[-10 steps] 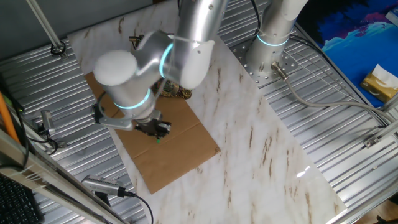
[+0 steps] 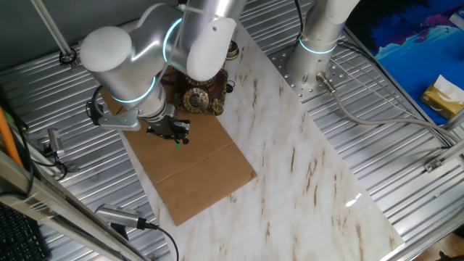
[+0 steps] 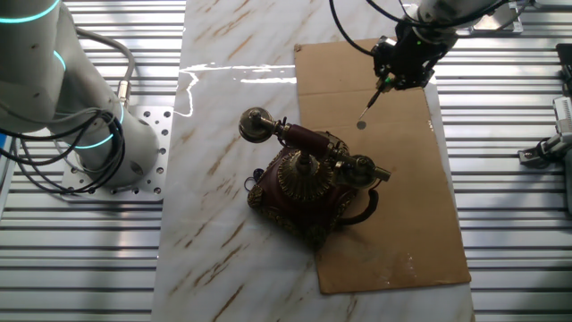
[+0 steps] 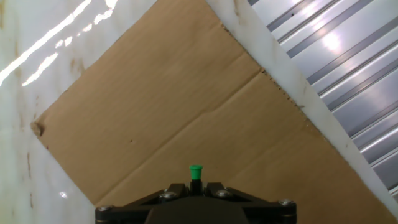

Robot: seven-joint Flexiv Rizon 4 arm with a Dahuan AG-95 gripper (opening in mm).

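Observation:
My gripper is shut on a thin tool with a green end (image 4: 196, 170), which sticks out between the fingertips in the wrist view. From the side, in exterior view 2, the slim dark tool (image 3: 369, 105) slants down and left from the gripper (image 3: 386, 82) over a brown cardboard sheet (image 3: 402, 179). Whether its tip touches the sheet I cannot tell. An ornate, dark red and brass telephone (image 3: 308, 183) stands partly on the cardboard, its handset (image 3: 308, 140) lying across the cradle. Exterior view 1 shows its dial (image 2: 196, 100) beside my arm.
A marble-patterned board (image 2: 290, 167) lies under the cardboard, mostly bare to the right in exterior view 1. My arm's base (image 2: 317, 47) is bolted at its edge. A metal cylinder with a cable (image 2: 119, 216) sits at the left side.
In exterior view 1 my arm and gripper have moved up and to the left with the green-ended tool. More of the telephone is uncovered now, and the cardboard has stayed put.

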